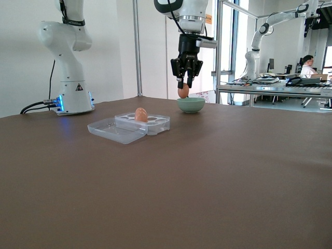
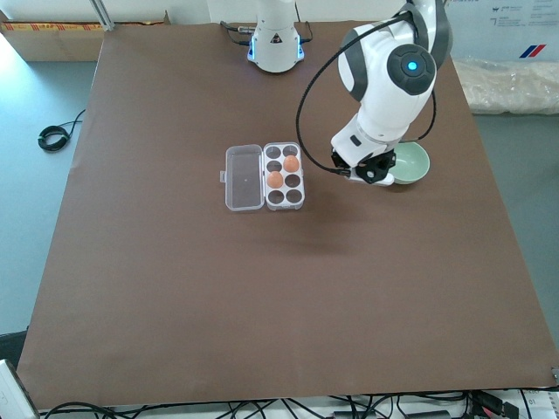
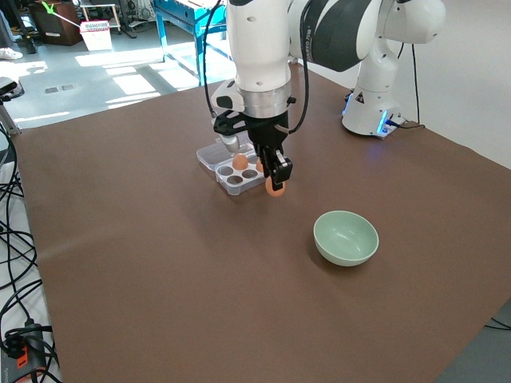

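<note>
The black gripper (image 1: 185, 82) hangs beside the green bowl (image 1: 190, 104), shut on an egg (image 1: 183, 91); in the right view the gripper (image 3: 275, 179) also has the egg (image 3: 274, 191) at its tips. In the left view the bowl (image 2: 412, 164) is partly behind the arm, and the gripper's fingers are hidden. A clear open egg box (image 2: 284, 196) holds two brown eggs (image 2: 291, 163) in its cups, its empty lid (image 2: 244, 177) folded out to one side.
The white arm's base (image 2: 276, 48) stands at the back of the brown table (image 2: 262, 305). The front and middle of the table are clear. Cables (image 3: 24, 303) run along the table's outer edge.
</note>
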